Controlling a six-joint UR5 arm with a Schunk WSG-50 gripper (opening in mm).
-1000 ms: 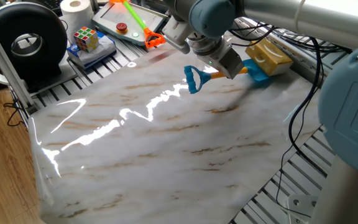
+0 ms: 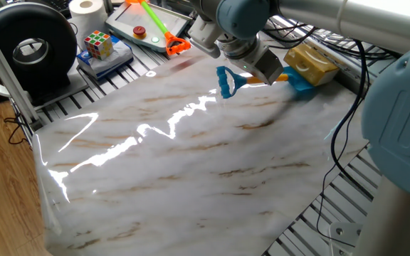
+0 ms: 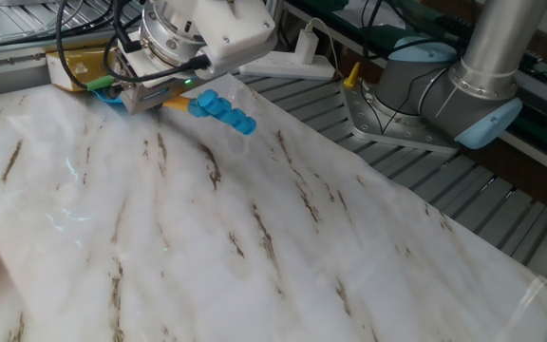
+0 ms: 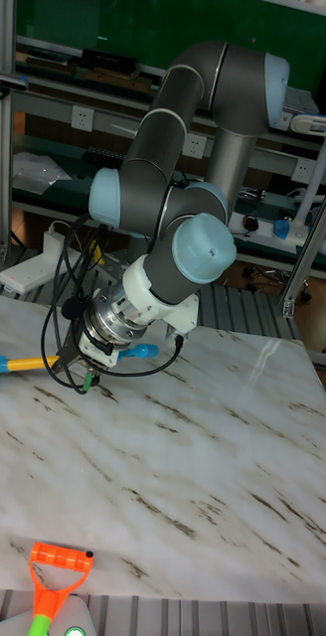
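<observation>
A toy shovel with a blue grip handle point(image 2: 226, 82), a yellow-orange shaft point(image 2: 253, 80) and a blue blade point(image 2: 301, 82) is at the far edge of the marble-patterned sheet point(image 2: 184, 163). My gripper point(image 2: 271, 78) is across the middle of its shaft and appears shut on it, though the fingertips are largely hidden. A shadow beneath suggests that the shovel is raised off the sheet. In the second exterior view, its blue handle point(image 3: 224, 111) sticks out to the right of my gripper point(image 3: 136, 101). The third view shows the shaft point(image 4: 32, 364) leading into the fingers.
Close by the blade stands a yellow box point(image 2: 310, 65). An orange-and-green toy point(image 2: 176, 45) lies by a teach pendant point(image 2: 142, 34). A Rubik's cube point(image 2: 98, 44) rests on a blue-white packet point(image 2: 107, 60). Cables point(image 2: 354, 114) hang at the right; the sheet's middle is clear.
The shovel has moved slightly away and to the right, its handle rising in the first exterior view. My gripper has shifted a little with it.
</observation>
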